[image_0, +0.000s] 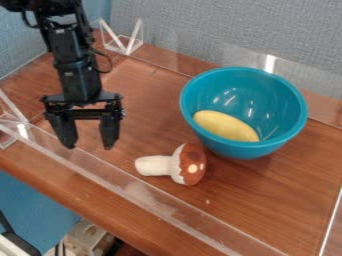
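Note:
My black gripper (84, 133) is at the left of the camera view, low over the wooden table, fingers pointing down and open with nothing between them. To its right, nearer the front, a toy mushroom (187, 166) with a red-brown, white-spotted cap and pale stem lies on its side. A teal bowl (265, 92) stands at the right rear, holding a yellow oblong object (225, 126).
Clear plastic edging runs along the front and back of the table (147, 220). Clear plastic brackets (120, 40) stand at the back left and left side. Bare wood lies between my gripper and the bowl, and at front right.

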